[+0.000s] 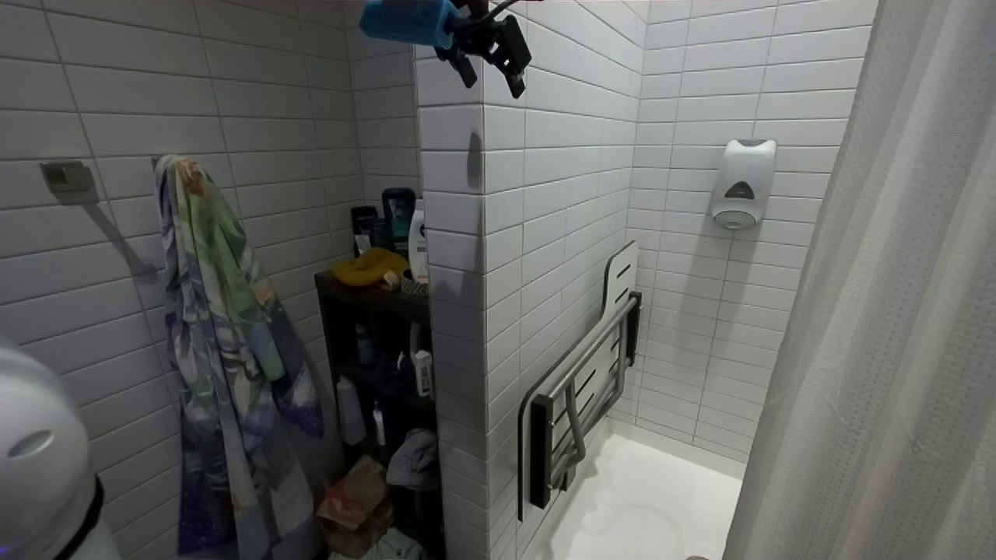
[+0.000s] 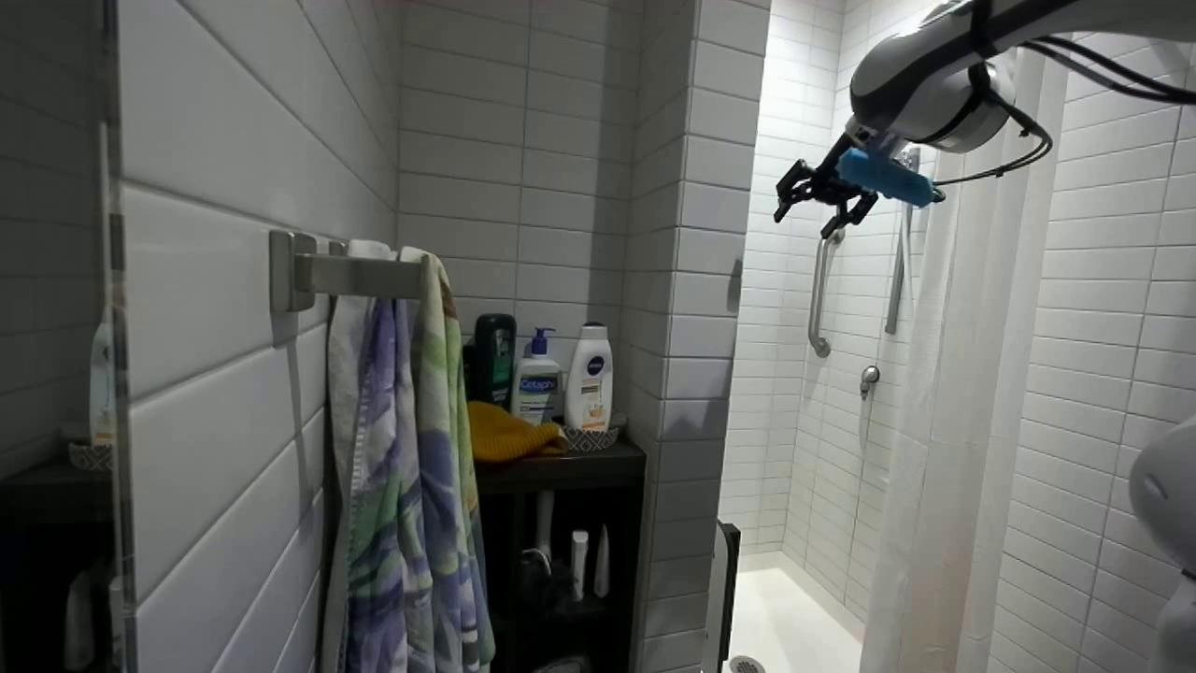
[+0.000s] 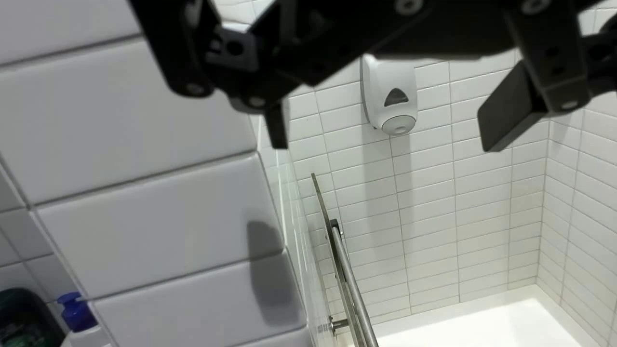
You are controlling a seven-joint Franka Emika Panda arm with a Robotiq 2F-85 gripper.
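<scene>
My gripper (image 1: pixel 492 87) is open and empty, raised high in front of the end of the tiled partition wall (image 1: pixel 450 168). In the wrist view its two dark fingers stand wide apart, the right finger pad (image 3: pixel 506 110) clear of everything. Between and below them, farther off on the back wall, the white soap dispenser (image 3: pixel 391 95) shows. A folded shower seat (image 1: pixel 583 378) hangs on the partition's shower side, well below the gripper. From the second exterior view, the gripper (image 2: pixel 809 219) hangs in the air near the shower opening, touching nothing.
A patterned towel (image 2: pixel 409 471) hangs from a wall bar. The dark shelf (image 2: pixel 561 462) holds bottles and a mustard cloth (image 2: pixel 505 432). A pale curtain (image 1: pixel 887 308) borders the shower on the right. Above the white shower floor (image 1: pixel 644 495) the space is mostly free.
</scene>
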